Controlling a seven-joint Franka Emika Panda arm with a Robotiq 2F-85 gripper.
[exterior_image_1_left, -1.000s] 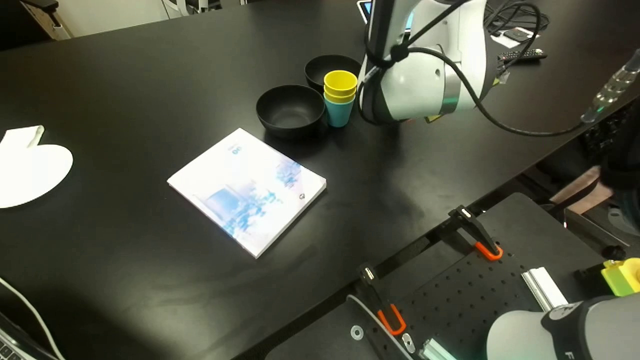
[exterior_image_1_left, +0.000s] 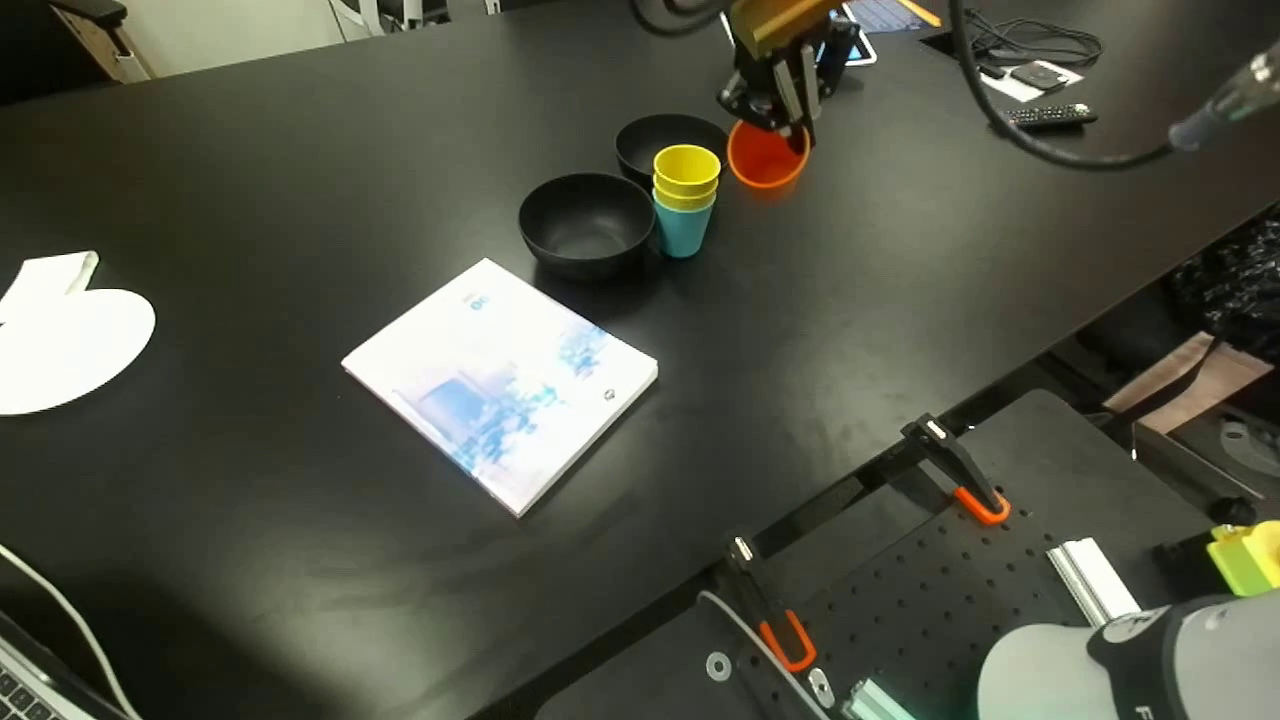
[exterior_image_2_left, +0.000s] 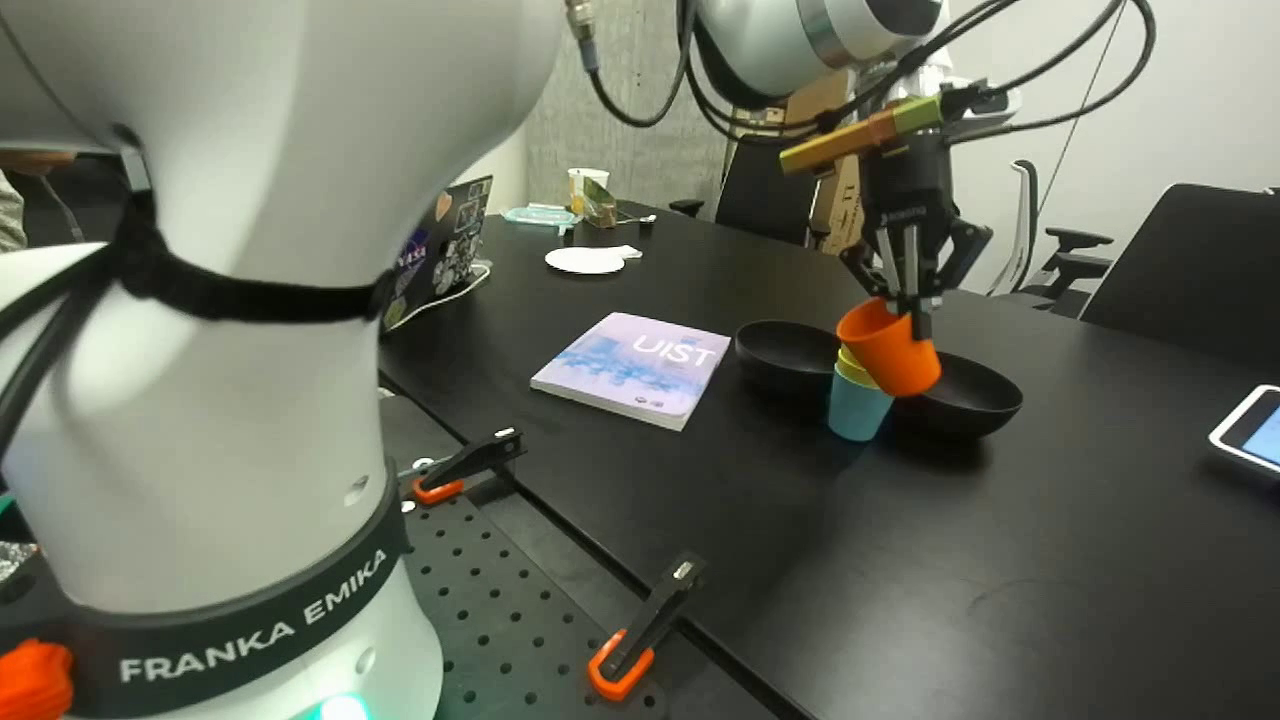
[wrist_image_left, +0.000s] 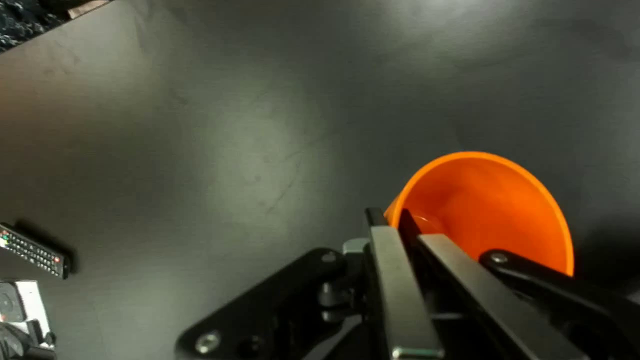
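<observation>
My gripper is shut on the near wall of an orange cup (wrist_image_left: 486, 198), with one finger inside it and one outside. The cup hangs tilted, and in the second exterior view the orange cup (exterior_image_2_left: 888, 346) is held up in front of the bowls. A stack of cups, a yellow cup (exterior_image_1_left: 686, 166) on top and a blue cup (exterior_image_1_left: 683, 230) at the bottom, stands upright on the table. In the first exterior view my gripper (exterior_image_1_left: 792, 134) is to the right of that stack.
Two black bowls, a nearer bowl (exterior_image_1_left: 585, 226) and a farther bowl (exterior_image_1_left: 654, 130), sit beside the stack. A white book (exterior_image_1_left: 504, 378) lies in front of them. A remote (exterior_image_1_left: 1050, 116) and cables lie at the far right. The table's right middle is clear.
The arm has moved towards the table's far side. The orange cup in my gripper now shows in the first exterior view; the arm mostly hid it before.
</observation>
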